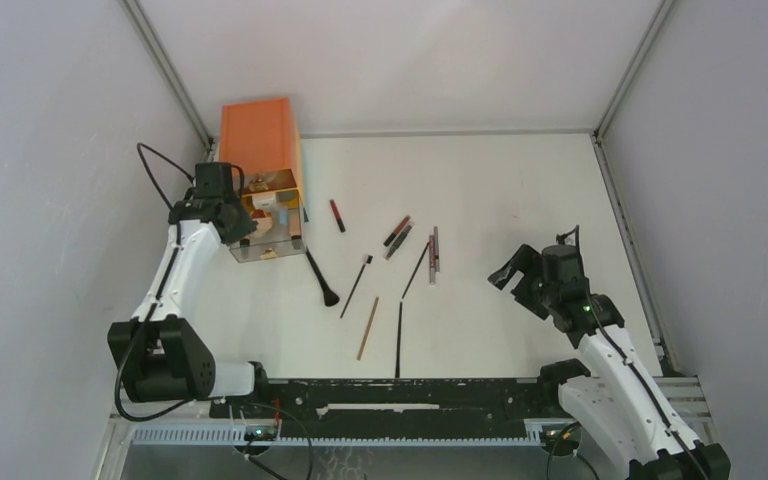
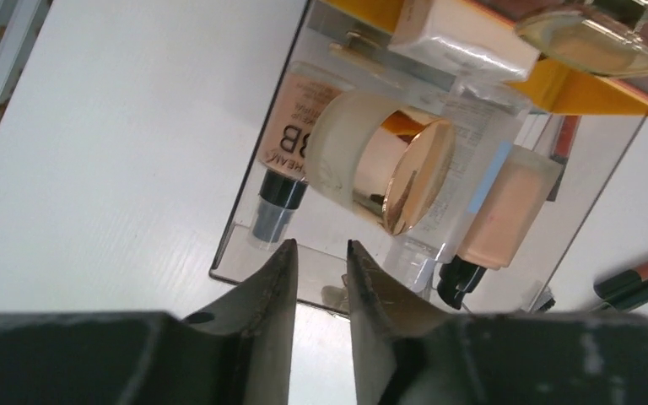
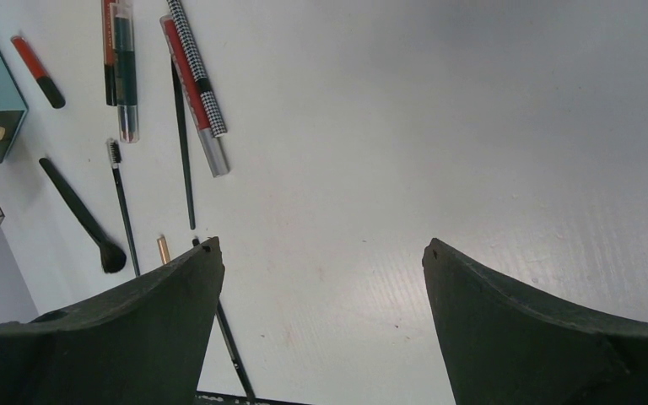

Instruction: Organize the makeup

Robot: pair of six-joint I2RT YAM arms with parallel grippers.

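Note:
An orange makeup box (image 1: 258, 130) stands back left, its clear drawer (image 1: 266, 250) pulled out, holding a gold-lidded jar (image 2: 380, 160), bottles (image 2: 506, 211) and a BB tube (image 2: 299, 118). My left gripper is over the drawer's near end, partly open with a narrow gap and nothing held. On the middle of the table lie a fluffy brush (image 1: 330, 297), thinner brushes (image 1: 399, 340), lip pencils (image 1: 338, 216) and several pens (image 1: 397, 237). My right gripper stands open at the right, empty.
The table's right half (image 1: 520, 190) is mostly clear. Grey walls border the sides and back, and a dark rail (image 1: 410, 390) runs along the front edge.

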